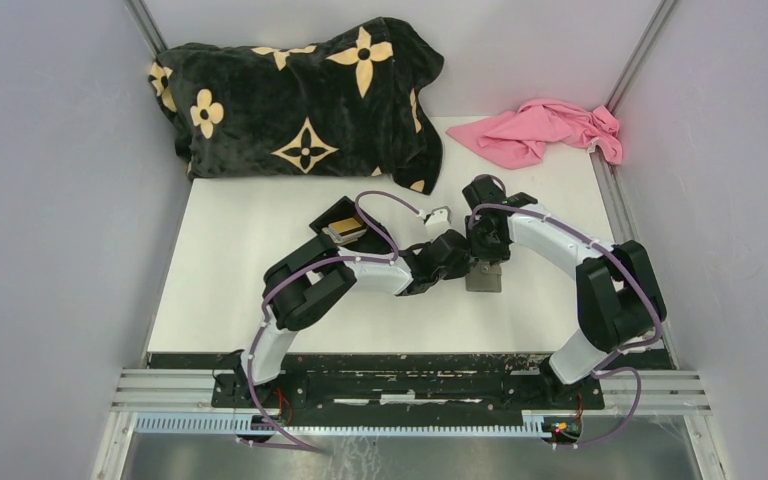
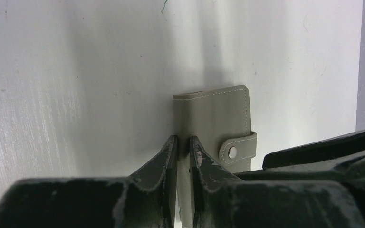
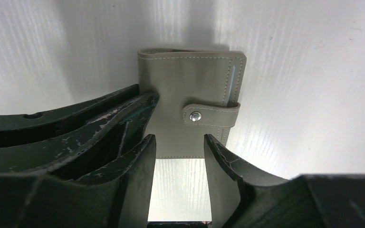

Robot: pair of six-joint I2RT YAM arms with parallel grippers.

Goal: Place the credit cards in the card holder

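Note:
A grey-olive leather card holder (image 1: 483,282), its snap strap fastened, lies on the white table. My left gripper is shut on the holder's folded left edge, as the left wrist view shows. My right gripper hangs open above the holder, nothing between its fingers; in its view the strap (image 3: 211,115) and snap are visible, and the left gripper reaches in from the left. In the top view, a black box (image 1: 327,215) left of centre holds card-like items, gold and pale, partly hidden by the left arm.
A dark patterned blanket (image 1: 240,120) is piled along the back, and a pink cloth (image 1: 530,130) lies at the back right. Both arms crowd the middle of the table; the left side and front are mostly clear.

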